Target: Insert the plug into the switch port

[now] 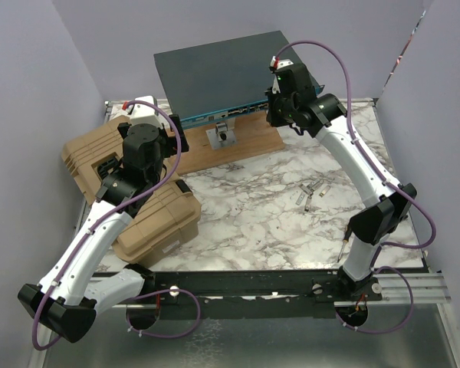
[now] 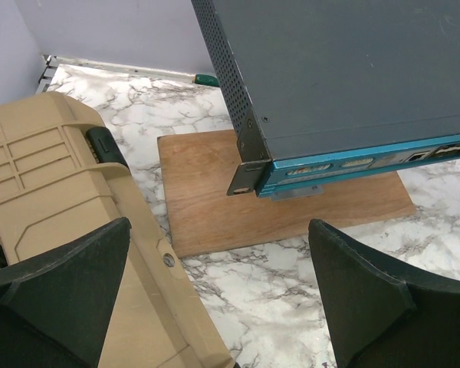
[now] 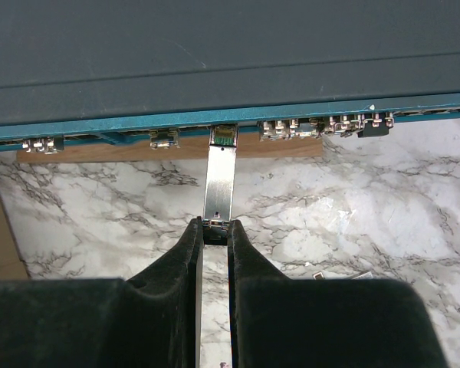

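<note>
The switch (image 1: 222,65) sits tilted at the back, its teal front edge bearing a row of ports. In the right wrist view a silver plug (image 3: 218,184) is gripped by my right gripper, shut on it, its far end at the teal port edge (image 3: 153,123); whether it is inside a port I cannot tell. My left gripper is open and empty, left of the switch's near corner, over tan cases.
Tan cases (image 1: 157,222) fill the left of the table. A wooden board (image 2: 207,215) lies under the switch. Several small loose parts (image 1: 314,192) lie on the marble at right.
</note>
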